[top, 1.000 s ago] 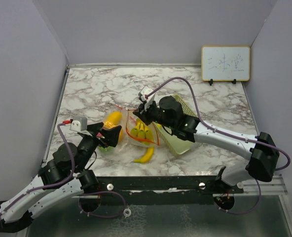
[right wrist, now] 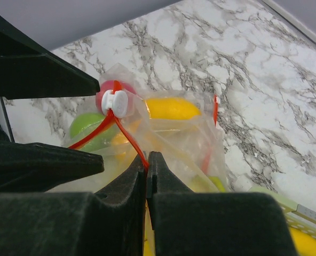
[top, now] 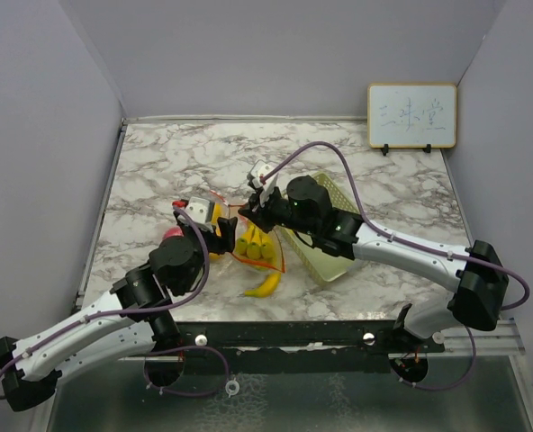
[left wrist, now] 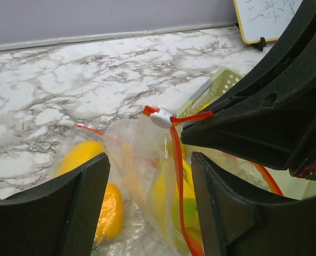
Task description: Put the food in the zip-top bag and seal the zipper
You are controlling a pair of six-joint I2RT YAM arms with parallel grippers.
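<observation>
The clear zip top bag (right wrist: 190,144) has a red zip edge (left wrist: 178,176) with a white slider (left wrist: 162,118) at its end. My right gripper is shut on that red edge near the slider. My left gripper is partly open, its two fingertips either side of the slider end and nothing gripped; in the right wrist view the white slider (right wrist: 115,102) shows just past those tips. Inside the bag show a yellow mango-like fruit (right wrist: 171,108), a green one (right wrist: 87,130), a red one and an orange one. Yellow-green food (top: 256,241) shows by the red-edged part.
A pale green basket (top: 328,263) stands to the right under my right arm, with yellow food in it. A banana (top: 264,285) lies at the bag's front. Bare marble table (top: 221,148) stretches behind, with a small whiteboard (top: 413,115) at the back right.
My left gripper has moved right and away from the table's front, from the bag's left side up to the slider end. My right gripper has shifted slightly left, still at the bag's edge.
</observation>
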